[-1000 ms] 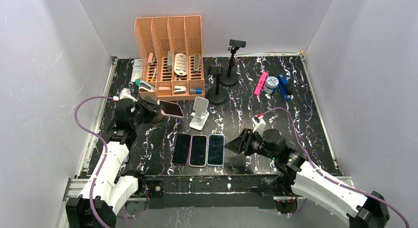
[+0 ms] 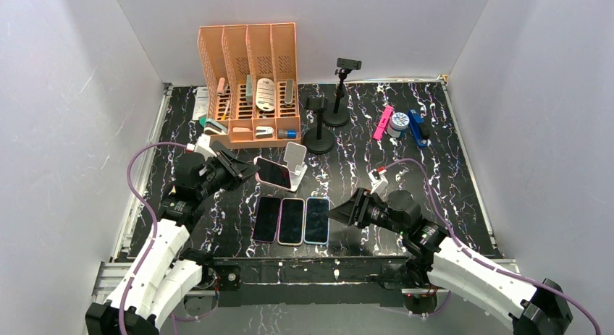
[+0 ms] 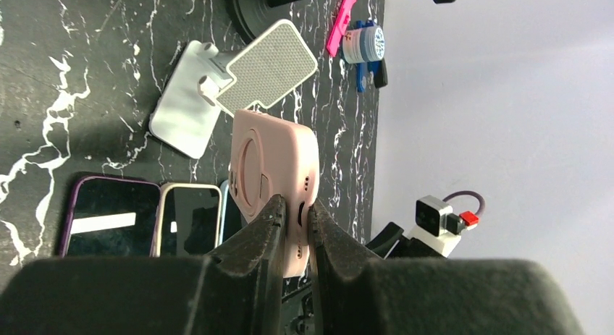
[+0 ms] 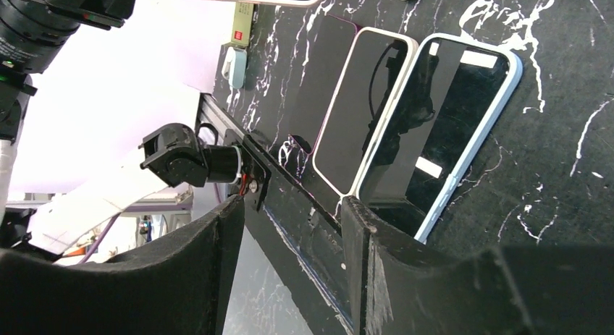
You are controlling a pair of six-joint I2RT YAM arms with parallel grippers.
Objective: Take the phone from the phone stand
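A phone in a pink case [image 3: 275, 150] is gripped at one end by my left gripper, shut on it. From above, its dark screen [image 2: 274, 173] faces up, and its right end overlaps the white phone stand [image 2: 295, 158] in that view. In the left wrist view the stand's tilted plate [image 3: 268, 66] is bare and the phone hangs nearer the camera, apart from it. My right gripper stands open with nothing between its fingers, to the right of three phones lying flat.
The flat phones, purple-edged [image 2: 266, 219], cream-edged [image 2: 292, 222] and blue-edged [image 2: 316, 221], lie side by side in front of the stand. Behind it are two black stands [image 2: 318, 138] and an orange organizer [image 2: 250, 143]. The table's right side has free room.
My left gripper has carried the pink-cased phone rightward and a little toward the front, from left of the stand to overlapping it from above. My right gripper has moved slightly up and to the left.
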